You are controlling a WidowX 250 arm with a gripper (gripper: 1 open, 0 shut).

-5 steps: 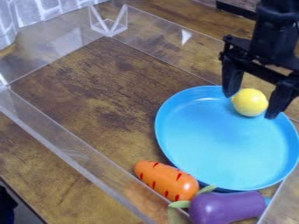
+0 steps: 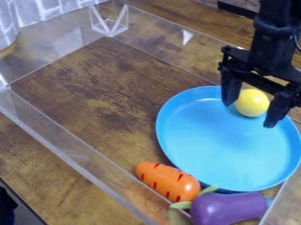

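My black gripper [image 2: 252, 104] comes down from the upper right over the blue plate [image 2: 212, 141], its fingers apart on either side of a yellow ball [image 2: 252, 105] at the plate's back right. Whether the fingers touch the ball is not clear. An orange toy carrot [image 2: 166, 181] and a purple toy eggplant [image 2: 224, 207] lie in front of the plate, near the bottom edge.
Clear acrylic walls [image 2: 70, 154] border the wooden surface [image 2: 88, 83]. The left part of that surface is empty. A white grid-like object [image 2: 18, 22] sits at the top left.
Compared with about a second ago, my gripper is slightly lower around the yellow ball. The plate and toys have not visibly moved.
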